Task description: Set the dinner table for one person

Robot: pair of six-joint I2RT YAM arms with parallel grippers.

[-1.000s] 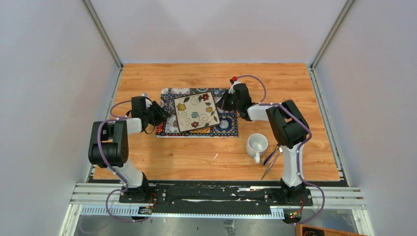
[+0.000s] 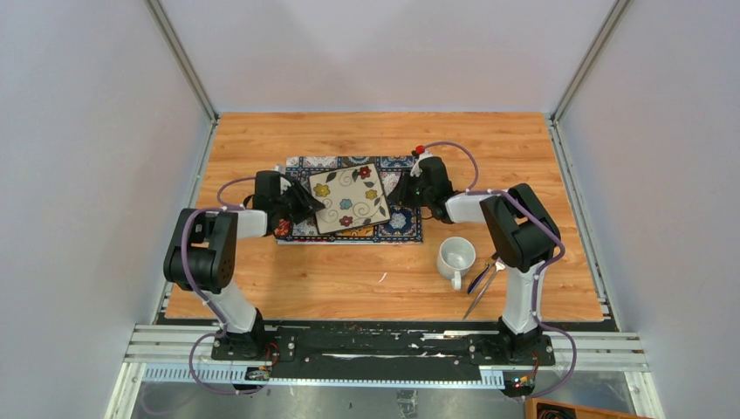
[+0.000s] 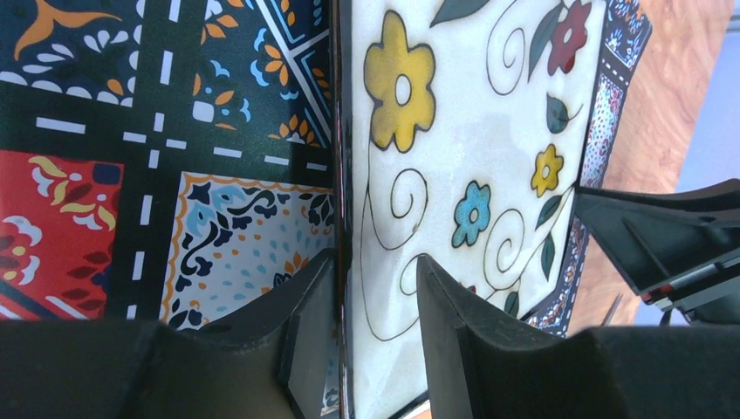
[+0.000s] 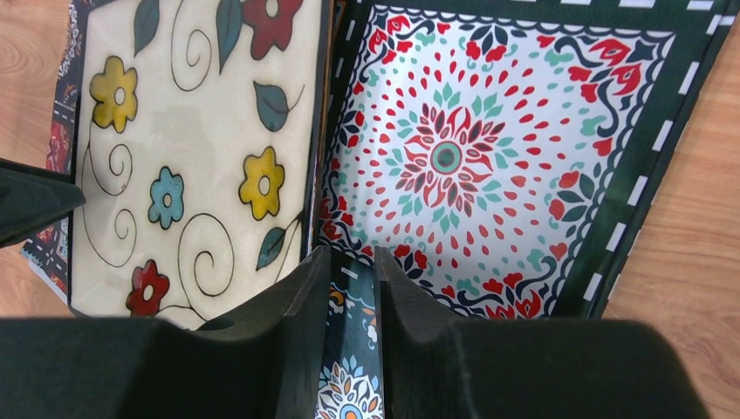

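Observation:
A square cream plate point(image 2: 351, 201) with painted flowers lies turned at an angle on the patterned placemat point(image 2: 400, 223). At its left side is my left gripper point(image 2: 319, 207), partly open; in the left wrist view the plate's edge runs between its fingers. My right gripper point(image 2: 397, 197), also partly open, stands by the plate's right edge. In the right wrist view only placemat shows in the gap, with one of the fingers point(image 4: 301, 297) over the plate's rim. Whether either gripper touches the plate is unclear.
A white cup point(image 2: 455, 253) stands front right, its handle towards the front edge. Beside it lie a blue-handled utensil point(image 2: 477, 278) and a long metal one point(image 2: 485, 290), near the right arm. Bare wood surrounds the mat; the front middle holds just a small white scrap point(image 2: 382, 277).
My left gripper has moved right, from the mat's left part to the plate's edge. The right gripper has shifted slightly right and towards the front. The plate looks unmoved.

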